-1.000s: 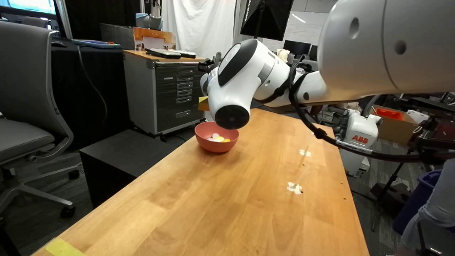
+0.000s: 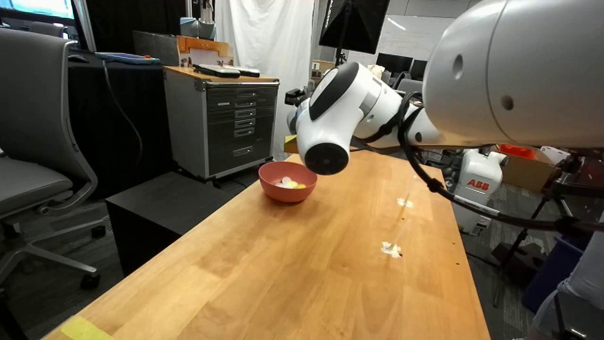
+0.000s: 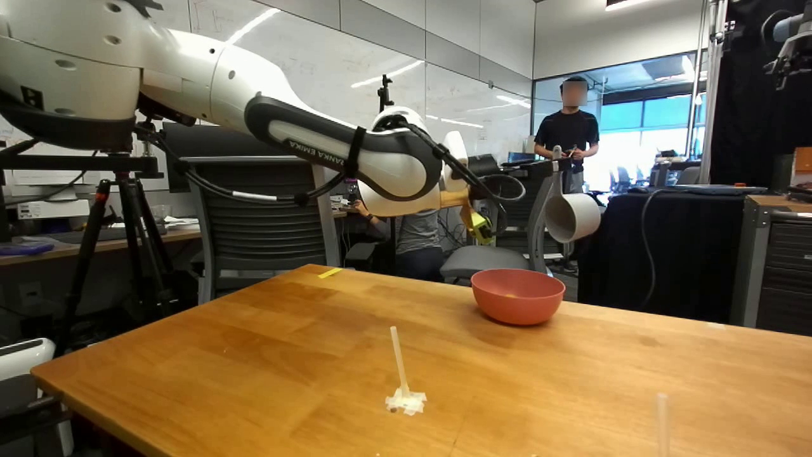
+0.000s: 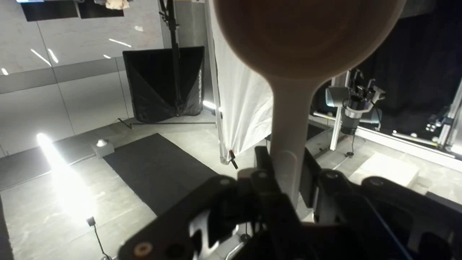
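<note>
A pale scoop with a round cup (image 4: 307, 39) and a flat handle (image 4: 288, 125) fills the top of the wrist view. My gripper is shut on the handle, one dark finger on either side. In exterior view 2 the scoop's white cup (image 3: 575, 217) hangs in the air, its open mouth sideways, above and slightly right of a red bowl (image 3: 519, 297). In exterior view 1 the bowl (image 2: 287, 182) stands on the table with several white and yellow pieces inside. The scoop is hidden there; only dark parts of the gripper (image 2: 294, 96) show behind the wrist.
On the wooden table (image 2: 272, 272), thin pale sticks stand in white taped patches (image 3: 405, 401), one stick (image 3: 662, 426) near the front. The rest of the tabletop is mostly bare. A grey drawer cabinet (image 2: 238, 124) stands beyond the bowl. People are in the background.
In exterior view 1 the wrist and gripper have shifted right and slightly down. The arm cable has swung along with them. The bowl has stayed put.
</note>
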